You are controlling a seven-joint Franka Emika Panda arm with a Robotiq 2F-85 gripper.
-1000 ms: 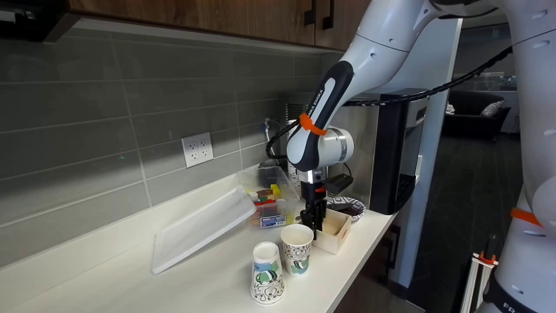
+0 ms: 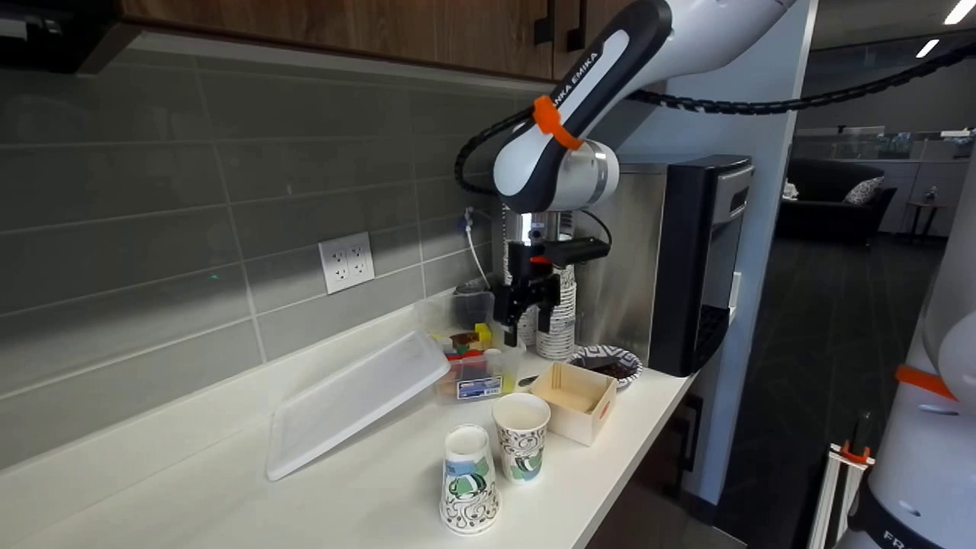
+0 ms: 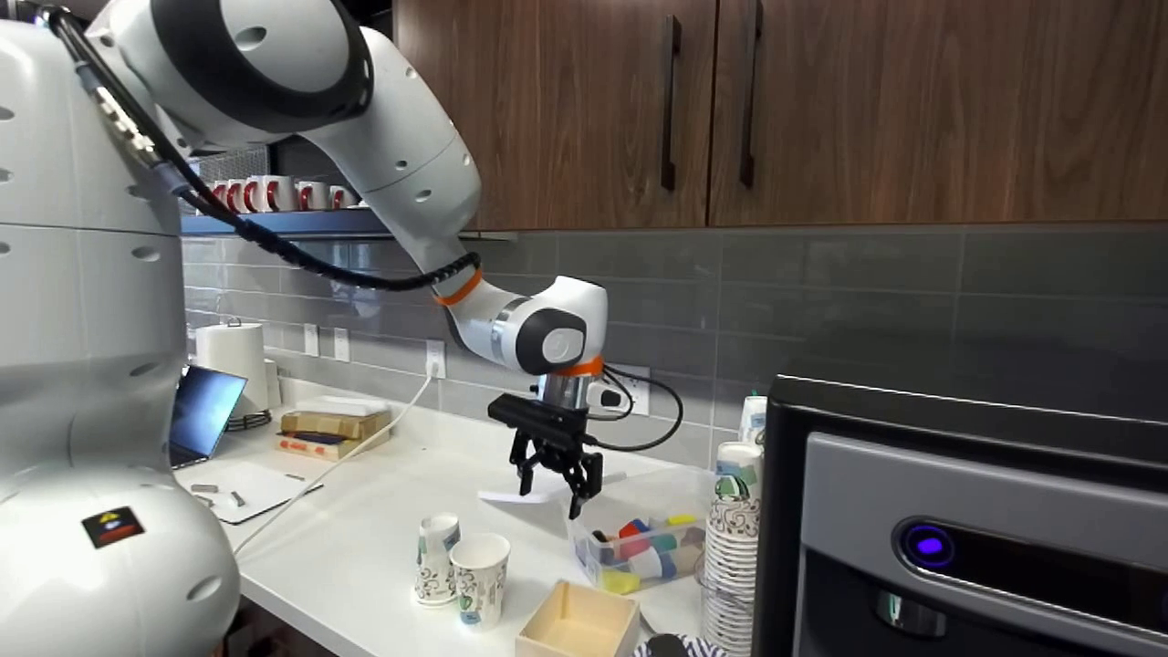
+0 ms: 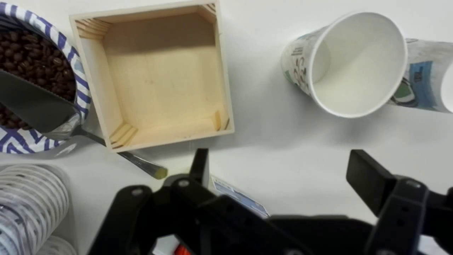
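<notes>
My gripper is open, with nothing between its fingers. It hangs well above the counter, over the side of the clear bin (image 3: 597, 558) in exterior view 2. An upright paper cup (image 4: 359, 63) stands with its mouth up and looks empty. Beside it is a second paper cup (image 2: 469, 485), narrower end up. An empty square wooden box (image 4: 163, 80) lies near the upright cup. Left of the box in the wrist view, a patterned bowl (image 4: 80, 80) holds coffee beans (image 4: 36, 53), with a dark scoop (image 4: 38, 104) resting across it.
The clear bin holds colourful items, and its white lid (image 2: 357, 402) leans by the wall. Tall stacks of cups (image 3: 731, 569) stand by the black dispenser (image 3: 865, 493). Open counter (image 2: 274, 512) lies left of the cups in exterior view 1.
My gripper has risen from beside the wooden box and upright cup and shifted toward the wall. The cups, box and bowl have stayed in place.
</notes>
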